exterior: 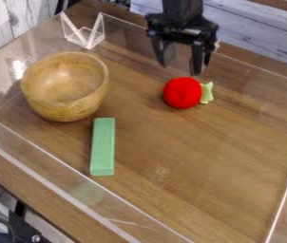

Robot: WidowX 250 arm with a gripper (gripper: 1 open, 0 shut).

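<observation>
My dark gripper point(180, 46) hangs open at the top centre, above and behind a red ball point(181, 93), with nothing visible between its fingers. A small pale green piece point(206, 93) lies just right of the ball. A wooden bowl point(60, 85) sits at the left, and a long green block point(103, 146) lies below it, toward the front.
A clear plastic V-shaped piece point(84, 28) stands at the top left. The wooden table point(210, 180) has clear room at the front right and right side. Raised edges run along its sides.
</observation>
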